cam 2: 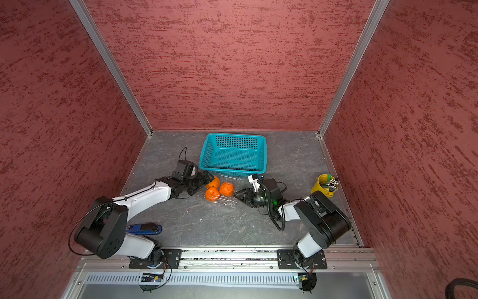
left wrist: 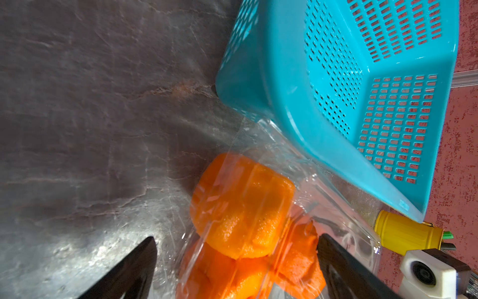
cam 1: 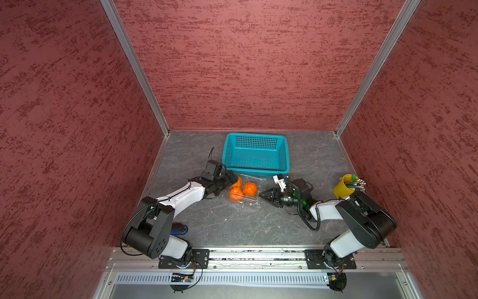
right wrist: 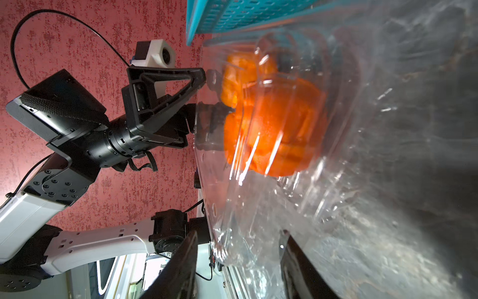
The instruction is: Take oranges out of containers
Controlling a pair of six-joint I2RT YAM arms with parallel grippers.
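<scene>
Three oranges (cam 1: 250, 189) sit in a clear plastic container (cam 2: 230, 201) in front of the teal basket (cam 1: 255, 152). At the container's left end my left gripper hangs open, its fingers either side of the fruit, with the nearest orange (left wrist: 242, 203) between and beyond them. My right gripper is at the container's right end, low by the clear plastic, its fingers part open; whether plastic lies between them is hard to tell.
A yellow cup (cam 1: 343, 187) of pens stands at the right edge of the table. A blue tool (cam 2: 144, 228) lies near the front left. The table's front middle and back corners are clear.
</scene>
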